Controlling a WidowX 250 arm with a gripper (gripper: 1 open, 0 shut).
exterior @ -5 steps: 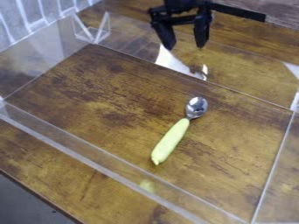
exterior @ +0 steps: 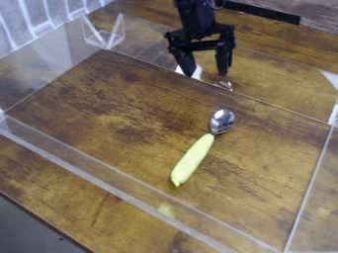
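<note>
The black gripper (exterior: 201,61) hangs at the top centre, beyond the clear plastic wall, with its two fingers apart. A spoon with a pale yellow-green handle (exterior: 192,160) lies on the wooden board, its metal bowl (exterior: 222,121) toward the back. The spoon is well below the gripper in the view, apart from it.
Clear plastic walls (exterior: 79,191) border the wooden work area (exterior: 106,128). The left and middle of the board are bare. A small pale, shiny patch shows under the gripper at the back wall, too small to identify.
The gripper has moved lower in the view, toward the back wall and the board. The spoon has not moved.
</note>
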